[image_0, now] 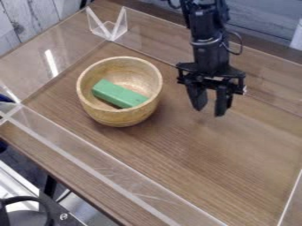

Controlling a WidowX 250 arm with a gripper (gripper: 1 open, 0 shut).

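My gripper point(209, 99) hangs over the tabletop right of centre, its black body and arm reaching down from the top edge. Its fingers point downward; how far they stand apart is hard to make out, and I see nothing clearly between them. To its left, a wooden bowl point(147, 107) holds a green block point(117, 95).
The wooden table point(177, 177) is clear in front of the gripper and to its right. A clear V-shaped piece stands at the back left. A dark object with cables point(24, 212) sits at the bottom-left corner.
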